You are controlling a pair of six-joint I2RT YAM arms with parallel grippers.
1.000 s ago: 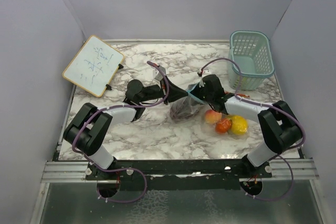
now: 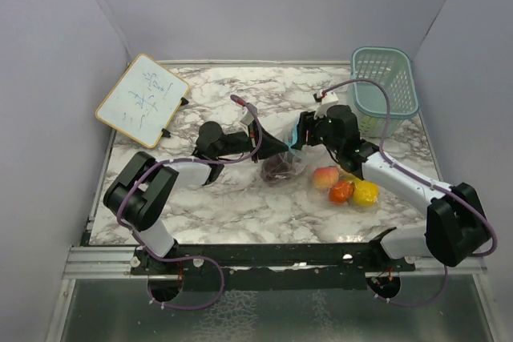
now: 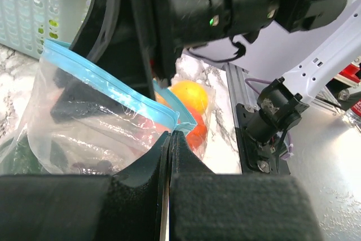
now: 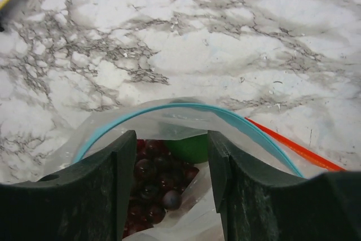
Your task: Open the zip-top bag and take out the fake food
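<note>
The zip top bag (image 2: 279, 167) lies mid-table, dark red round pieces and a green item inside it, its blue zip edge raised. My left gripper (image 2: 288, 146) is shut at a corner of that edge, holding the thin film at its tips in the left wrist view. My right gripper is over the bag's mouth, fingers apart around the opening; whether anything is pinched is hard to tell. The mouth gapes in the right wrist view. An orange strip (image 4: 293, 148) lies behind the bag.
Fake fruit in clear plastic (image 2: 365, 192) lies right of the bag. A green basket (image 2: 383, 54) stands at the back right, a whiteboard (image 2: 143, 100) at the back left. The front left of the table is clear.
The right arm's upper joints have moved right and toward the front, with its gripper tilted differently at the bag's edge. My left gripper has shifted very slightly.
</note>
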